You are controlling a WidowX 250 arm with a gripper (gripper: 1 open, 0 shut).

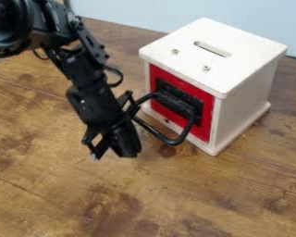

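A white wooden box point(242, 93) with a red front panel point(206, 132) stands at the right, a slot and screws on its top. A black piece with a looped black handle point(178, 139) is on the red front, the loop reaching out to the left. My black gripper point(117, 148) hangs low over the table just left of that loop, shut, with nothing visible between its fingers. Whether it touches the handle is unclear.
The wooden table point(151, 204) is clear in front and to the left. A pale wall point(138, 11) runs along the back.
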